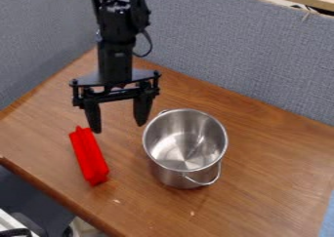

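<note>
My black gripper (117, 114) hangs over the wooden table, open, its two fingers spread apart with nothing between them. A red elongated object (89, 158) lies below and left of it, near the table's left front edge. A steel pot (177, 161) with wire handles stands to the right of the gripper and looks empty.
The wooden table (268, 182) has free room to the right of the pot and behind it. Grey padded panels (248, 56) border the back and left. The table's front left edge runs close by the red object.
</note>
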